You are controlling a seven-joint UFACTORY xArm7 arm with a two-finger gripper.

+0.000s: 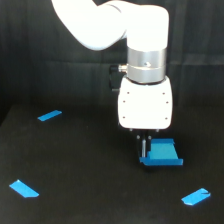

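Observation:
A small blue tray [165,159] with a raised rim sits on the black table, right of centre. My gripper [146,152], on a white arm that comes down from the top, hangs over the tray's left side. Its thin dark fingers point downward there. They stand close together, with only a narrow gap between them. No object inside the tray can be made out.
Blue tape strips lie flat on the table at the back left [50,115], front left [24,188] and front right [196,197]. The table's left and front middle are clear. A dark curtain [40,60] hangs behind.

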